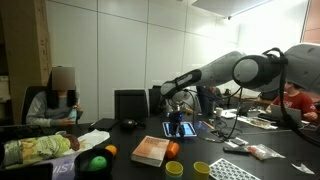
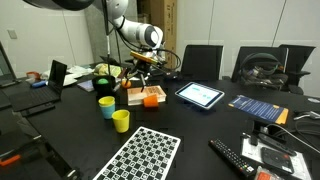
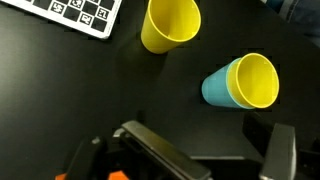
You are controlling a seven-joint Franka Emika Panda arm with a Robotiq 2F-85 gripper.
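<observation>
My gripper [image 1: 181,131] hangs above the dark table, open, with nothing seen between its fingers. In exterior view 2 it is over the far side near a flat orange-and-white box [image 2: 170,106]. An orange cup [image 2: 151,101] is beside that box. Nearer the camera stand a yellow cup [image 2: 121,122] and a blue cup [image 2: 107,110]. From the wrist, another yellow cup [image 3: 258,80] sits inside the blue cup [image 3: 215,88], apart from the single yellow cup [image 3: 172,20]. A bit of orange [image 3: 115,176] shows at the bottom edge, partly hidden by the gripper.
A white patterned board [image 2: 140,155] lies near the cups. A tablet [image 2: 199,95], a keyboard [image 2: 250,108] and a remote [image 2: 235,158] occupy other parts of the table. A black bowl [image 1: 82,164] with a green item is at the left. Bare table lies between board and remote.
</observation>
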